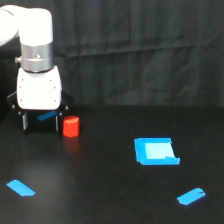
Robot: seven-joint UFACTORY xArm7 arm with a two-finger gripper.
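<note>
My gripper (41,123) hangs low at the left, its dark fingers spread well apart. No object shows held between them. Close to the right-hand finger, on its outer side, stands a small red block (71,126) on the black table. Whether finger and block touch cannot be made out. To the right of centre lies a blue-edged square (141,151) with a white middle.
A strip of blue tape (26,188) lies at the front left, and another strip (191,196) at the front right. One more blue strip (47,115) shows behind the gripper. The table's middle is bare, with dark cloth behind.
</note>
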